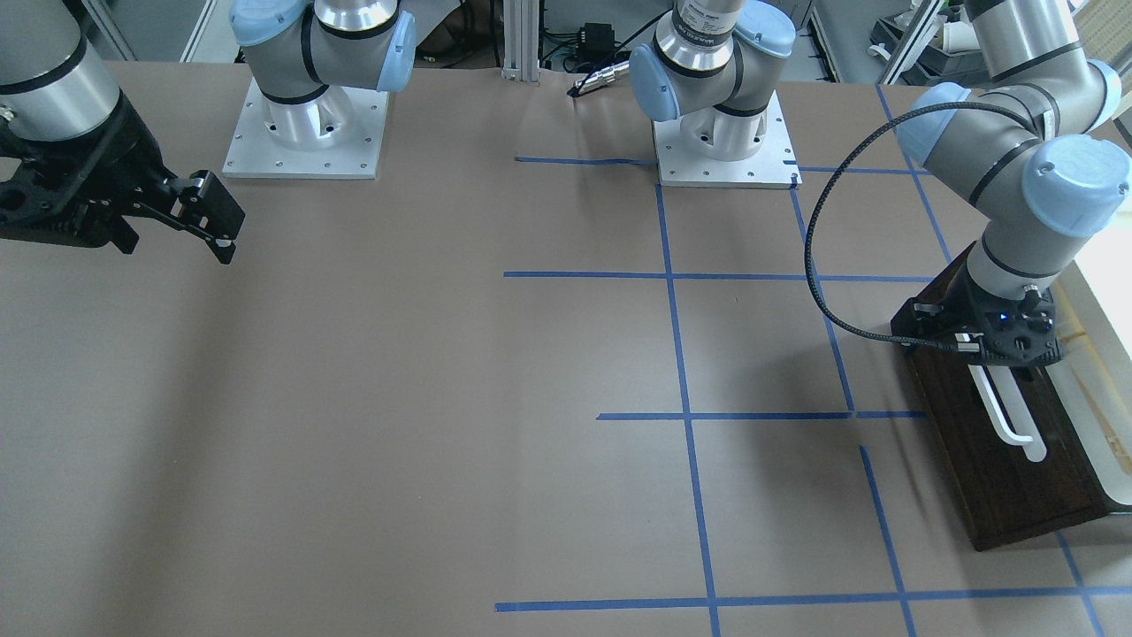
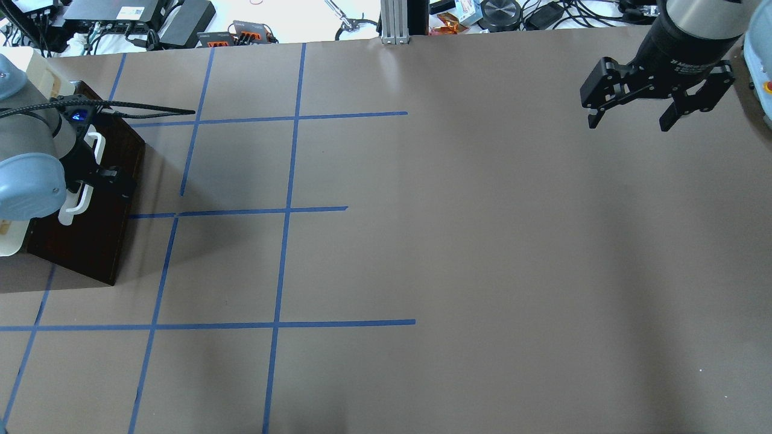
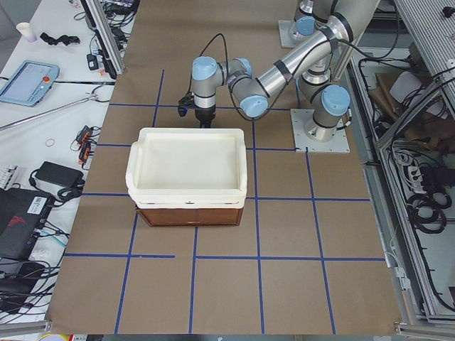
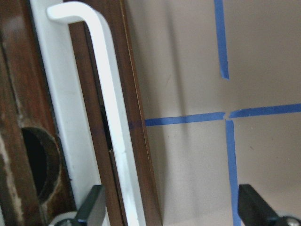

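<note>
A dark wooden box [image 1: 987, 478] with a white vertical handle [image 1: 1003, 409] sits at the right of the front view; a cream tray [image 3: 186, 163] covers it in the left view. My black gripper [image 1: 966, 329] is low over the box face at the handle's upper end. In the wrist view the handle [image 4: 117, 122] runs between the two fingertips, which stand apart at the bottom edge, open; whether they touch anything is hidden.
My two arms stand on white base plates [image 1: 727, 170] at the back, and another black gripper [image 2: 651, 90] hangs away from the box. The taped table middle [image 1: 552, 350] is clear.
</note>
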